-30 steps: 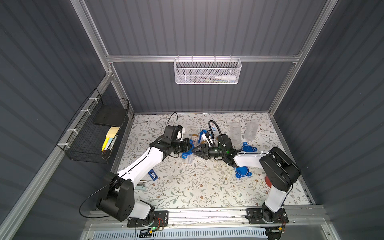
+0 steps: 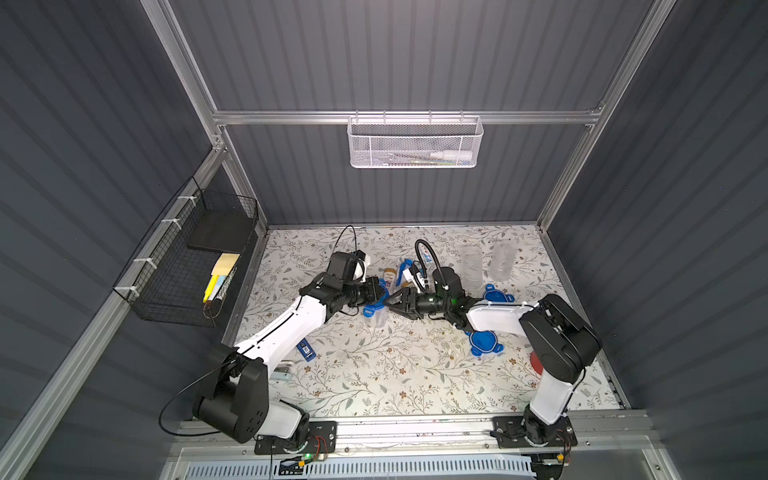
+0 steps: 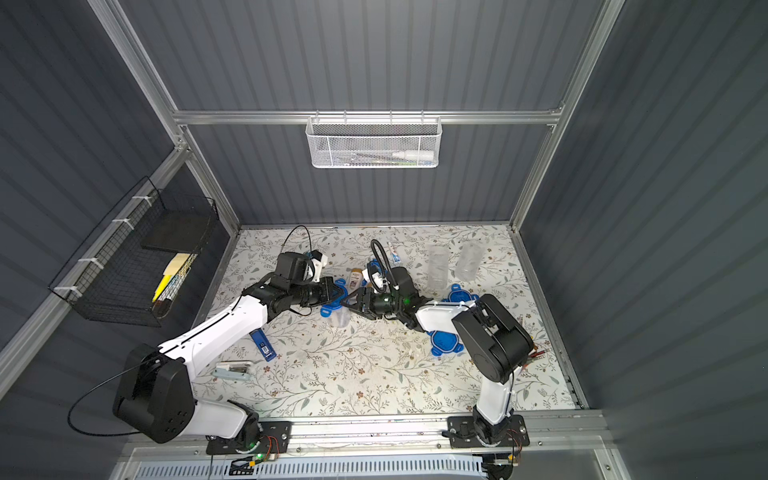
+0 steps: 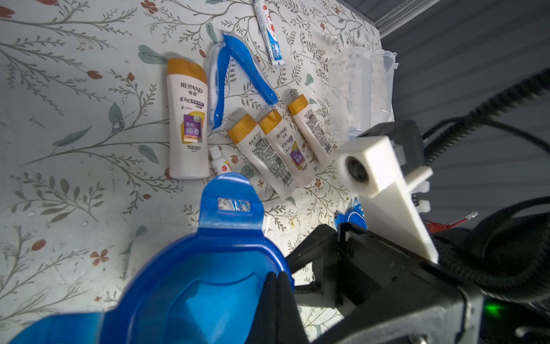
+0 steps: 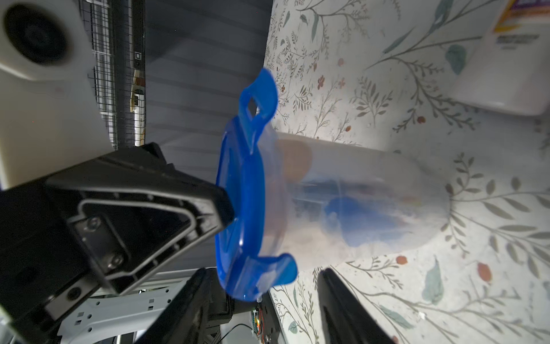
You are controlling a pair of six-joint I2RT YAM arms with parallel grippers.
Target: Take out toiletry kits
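Note:
A clear container [image 5: 366,189] with a blue tabbed lid [image 4: 177,281] is at the table's middle, with blurred blue and pale items showing through its wall. My left gripper is shut, its tips at the top of the lid; whether any rim is pinched cannot be made out. My right gripper is open, its fingers [image 5: 338,312] by a tab of the lid on the opposite side. Out on the table lie several orange-capped bottles [image 4: 188,123], blue folding toothbrushes [image 4: 249,66] and a toothpaste tube [image 4: 269,31].
Two empty clear containers [image 3: 469,260] are at the back right. Separate blue lids [image 2: 484,342] lie beneath and beside the right forearm. A blue packet [image 2: 305,349] is at the left. The front middle of the table is clear.
The left arm has stayed put.

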